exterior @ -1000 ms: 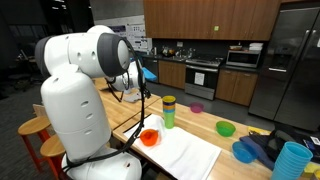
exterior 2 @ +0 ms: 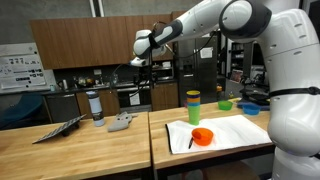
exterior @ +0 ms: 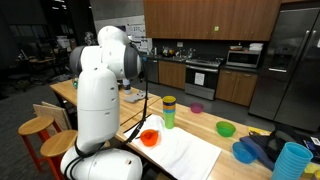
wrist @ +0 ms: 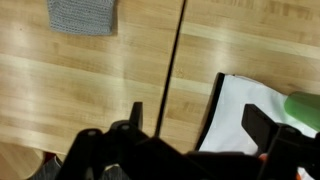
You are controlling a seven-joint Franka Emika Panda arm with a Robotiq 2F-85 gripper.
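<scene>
High over the wooden table, my gripper [exterior 2: 140, 62] is open and empty. In the wrist view the gripper has its dark fingers spread wide above bare wood. A stack of green, yellow and blue cups [exterior: 168, 112] stands upright on the table. An orange bowl [exterior: 150, 137] sits on a white sheet [exterior: 185, 152] in front of it. The wrist view shows only part of the green cup [wrist: 303, 108], and a finger partly hides the orange bowl. A grey cloth [exterior 2: 120, 122] lies flat on the table, apart from the sheet.
A silver canister [exterior 2: 95, 105] and a dark flat object [exterior 2: 62, 118] stand beyond the cloth. On the other side are a green bowl [exterior: 226, 128], a blue bowl [exterior: 245, 152] and a tall blue cup [exterior: 292, 160]. Bare wood lies between the cloth and the sheet.
The arm has become more upright, and its top is farther right in exterior view 1. The cups, the orange bowl and the sheet have stayed where they were.
</scene>
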